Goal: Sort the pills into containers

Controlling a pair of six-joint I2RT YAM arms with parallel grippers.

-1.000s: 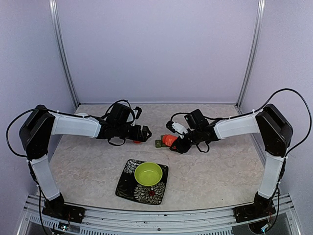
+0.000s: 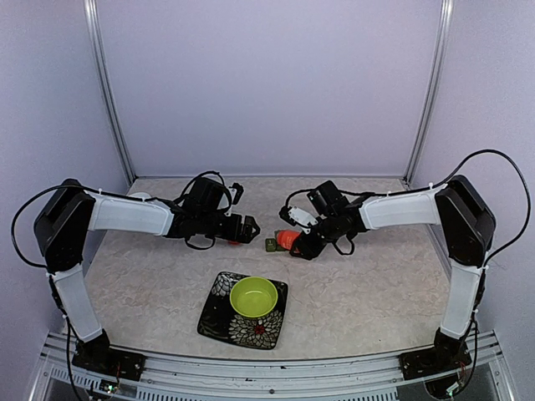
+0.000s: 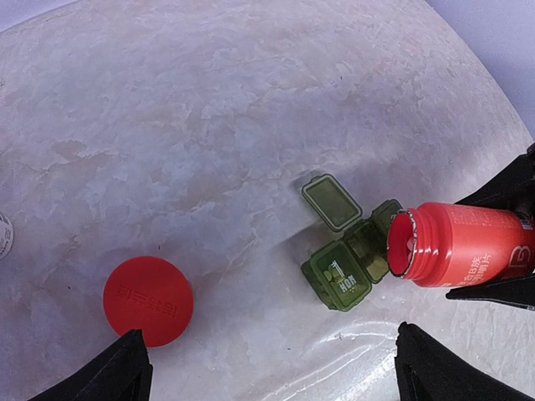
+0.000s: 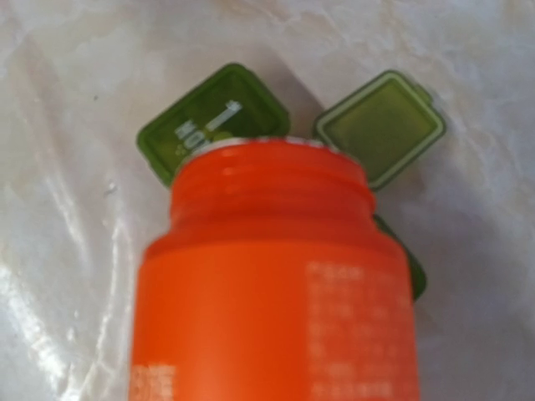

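An open red bottle (image 3: 472, 242) lies on its side in the air, with my right gripper shut on it. Its mouth faces left, above the edge of a green pill box (image 3: 338, 280); something pale shows just inside the mouth. The box's compartment marked MON has its lid down, while another lid (image 3: 332, 203) is folded open. Part of the box is hidden by the bottle, which also covers much of the right wrist view. My left gripper is open and empty, its fingers wide apart left of and nearer than the box.
A round red cap (image 3: 149, 301) lies flat on the table by the left gripper. In the top view, a lime bowl (image 2: 253, 297) sits on a dark flowered tray (image 2: 216, 326) in front of both arms. The table's right front is clear.
Over the last second the right arm has shifted slightly left with the red bottle, bringing it further over the pill box. The left arm, bowl and tray look unmoved.
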